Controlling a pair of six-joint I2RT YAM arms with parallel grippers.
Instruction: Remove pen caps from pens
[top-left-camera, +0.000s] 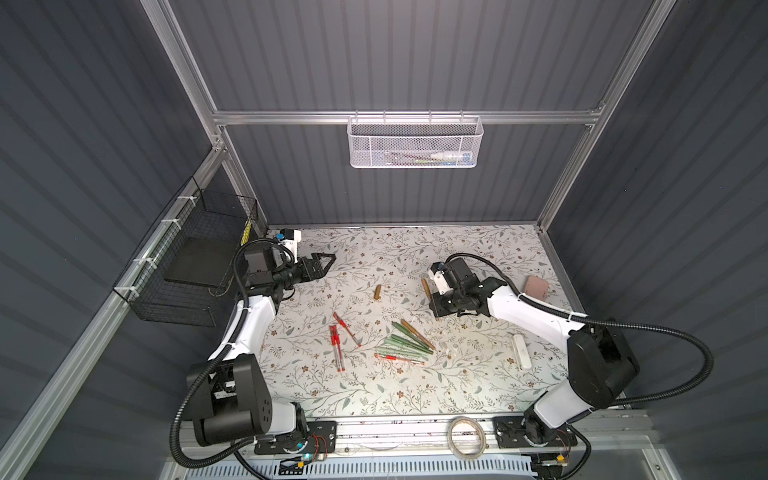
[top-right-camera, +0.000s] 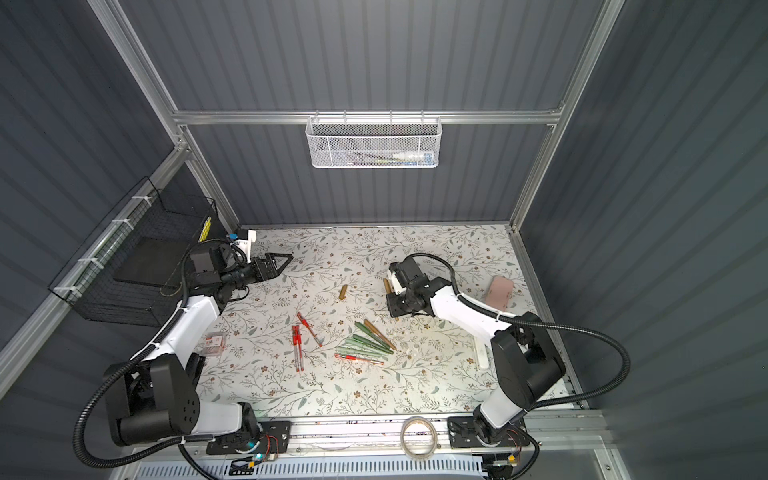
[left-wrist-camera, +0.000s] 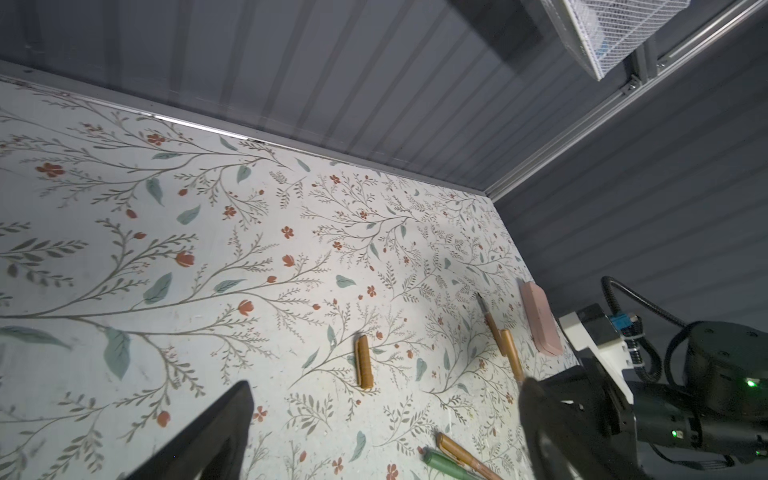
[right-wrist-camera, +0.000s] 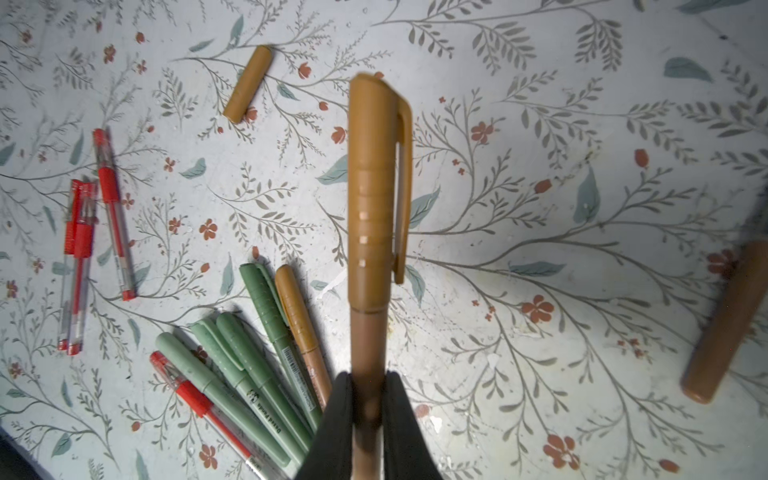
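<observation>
A brown pen with its ochre cap on (right-wrist-camera: 373, 192) is held upright in the right wrist view, my right gripper shut on its barrel below the cap. At the left, above the table, my left gripper (top-left-camera: 326, 262) is open and empty, well apart from that pen. A loose ochre cap (right-wrist-camera: 248, 83) lies alone on the table, and an uncapped brown pen (right-wrist-camera: 724, 324) rests on the right of the same view. Another capped brown pen (right-wrist-camera: 304, 332) lies beside several green pens (right-wrist-camera: 264, 380). Red-capped pens (right-wrist-camera: 116, 212) lie farther left.
A pink case (top-left-camera: 536, 287) and a white object (top-left-camera: 521, 352) lie on the right, near the right arm. A wire basket (top-left-camera: 192, 260) hangs on the left wall, a white mesh basket (top-left-camera: 416, 144) on the back wall. The table's back middle is clear.
</observation>
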